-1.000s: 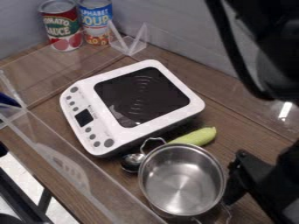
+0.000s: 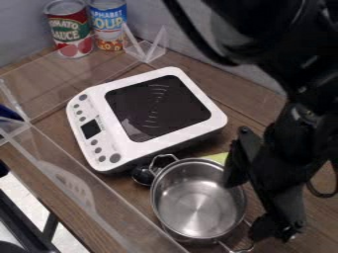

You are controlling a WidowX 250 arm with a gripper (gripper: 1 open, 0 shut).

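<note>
A steel pot (image 2: 196,201) with two handles sits on the wooden surface at the lower middle, just in front of a white induction cooker (image 2: 145,115). My black gripper (image 2: 255,201) is at the pot's right side, its fingers pointing down near the rim. Whether it is open or shut, or touching the pot, I cannot tell. A yellow-green object (image 2: 216,157) lies behind the pot, mostly hidden by the pot and gripper. A dark spoon-like item (image 2: 144,175) lies left of the pot.
Two cans, tomato sauce (image 2: 70,30) and alphabet soup (image 2: 109,25), stand at the back left by the wall. Clear plastic edges run along the left side. Bare wood lies behind and right of the cooker.
The arm has moved and now covers much of the yellow-green object. The pot sits slightly further left than a second ago.
</note>
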